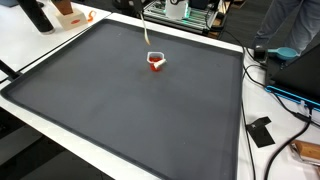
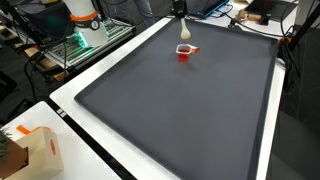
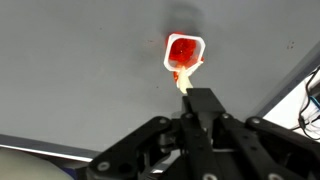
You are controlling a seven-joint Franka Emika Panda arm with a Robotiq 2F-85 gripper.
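A small white-rimmed container (image 1: 155, 58) with red in it sits on the dark board, near its far edge. In the wrist view the container (image 3: 184, 50) is seen from above, its red contents (image 3: 183, 47) showing inside the squarish rim. My gripper is shut on a pale spoon-like utensil (image 3: 184, 82). In exterior view 2 the utensil (image 2: 185, 31) hangs nearly upright with its rounded end down, above and apart from the container (image 2: 184, 50). How the fingers grip the utensil's upper end is hard to make out.
The large dark board (image 1: 130, 105) is otherwise bare, with wide free room in front of the container. A black flat piece (image 1: 260, 131) lies on the white table to the right. Brown and orange items (image 1: 70, 17) stand at the back left.
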